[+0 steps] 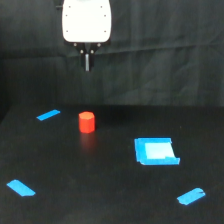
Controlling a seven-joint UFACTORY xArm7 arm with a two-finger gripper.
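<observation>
High at the top of the camera view hangs my gripper, a white body with small dark fingers pointing down. It is too small and dark to tell whether the fingers are apart, and no object shows at them. Well below it, a red block stands on the black table. Farther right lies a blue-edged square with a white centre.
Blue tape strips lie flat on the table: one at the back left, one at the front left and one at the front right. Dark cloth hangs behind. The table between these things is clear.
</observation>
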